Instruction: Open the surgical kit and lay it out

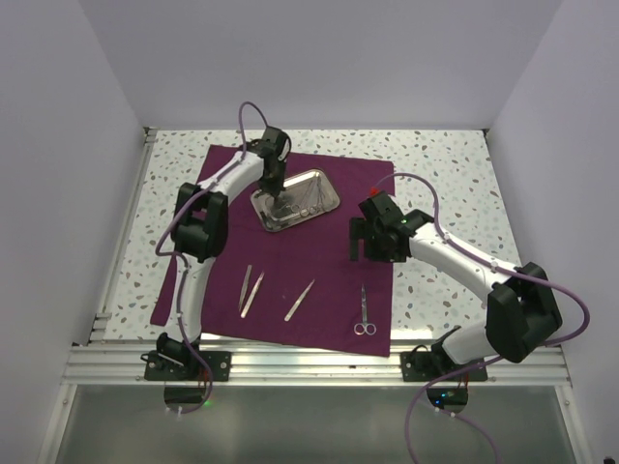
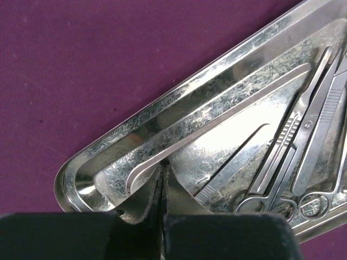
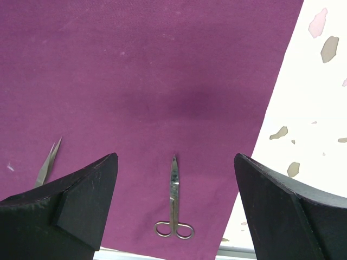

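Note:
The metal tray (image 2: 162, 116) lies tilted across the left wrist view. My left gripper is over its lower left part, fingertips together and nothing between them. The flat silver tweezers (image 2: 236, 165) rest in the tray to the right of those fingers, outside them; their lower end is partly hidden. Further right in the tray are a ridged handle (image 2: 279, 146), scissors (image 2: 303, 132) and other ringed tools. My right gripper stands open and empty above the purple cloth (image 3: 179, 70).
Scissors (image 3: 174, 203) lie on the cloth near its front right edge, also seen from the top. Several slim tools, including one pointed pair (image 1: 300, 301), lie along the cloth's front. The middle of the cloth is clear.

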